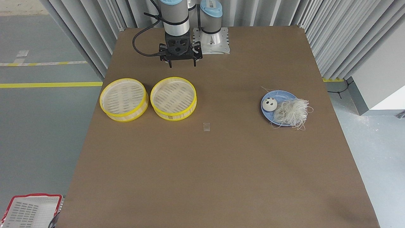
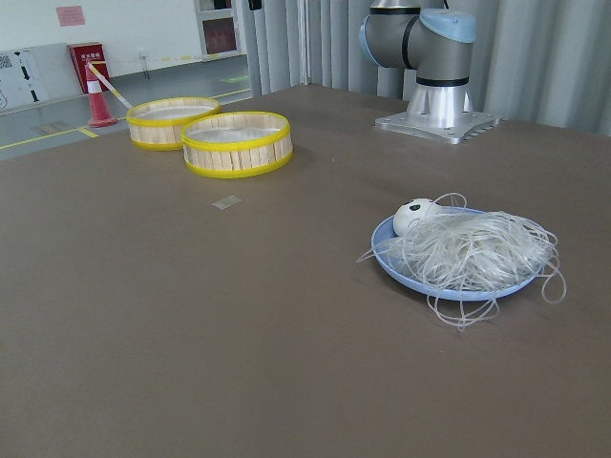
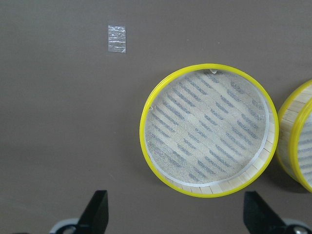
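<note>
Two round steamer baskets with yellow rims, the left one and the right one, sit empty side by side on the brown table. At the right, a blue plate carries a white ball with dark spots and a tangle of white strands spilling over its edge. My gripper hangs at the back of the table, above and behind the right basket. It is open, its black fingers wide apart with nothing between them in the wrist view.
A small clear tape patch lies mid-table. The front and centre of the table are otherwise clear. A red-rimmed white basket stands off the table at lower left. The robot's mounting plate is at the back.
</note>
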